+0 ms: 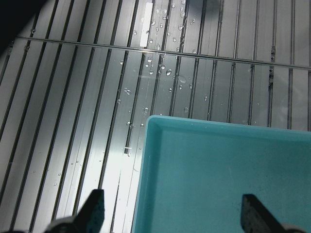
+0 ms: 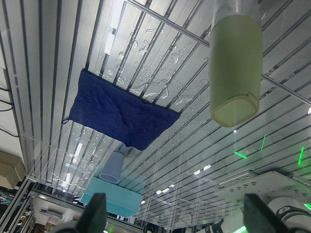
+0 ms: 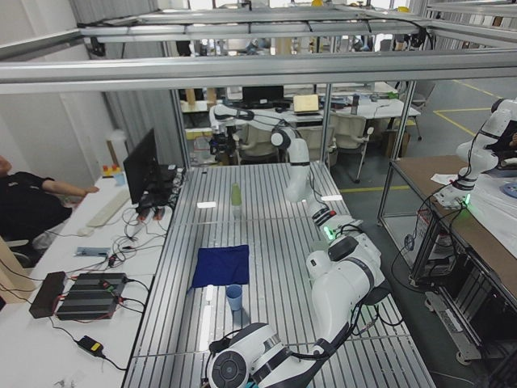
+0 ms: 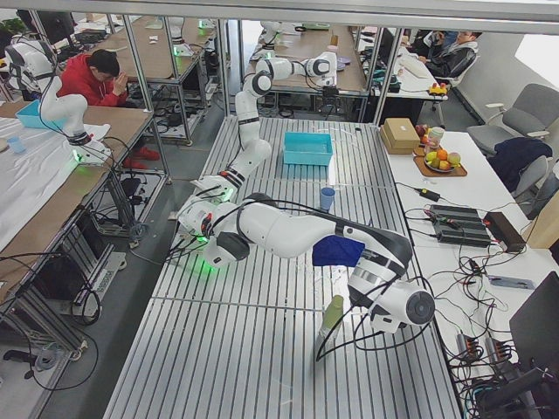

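Note:
A green bottle stands upright on the slatted metal table, appearing large in the right wrist view. My right gripper is raised above and beside it, open with nothing between its fingers. A dark blue cloth lies flat mid-table, with a blue cup standing beside it. My left gripper is open over a teal bin, whose inside is empty where visible.
Water drops cover parts of the slats. A side desk with boxes, fruit, power units and cables runs along one edge. Bare table surrounds the cloth and bottle.

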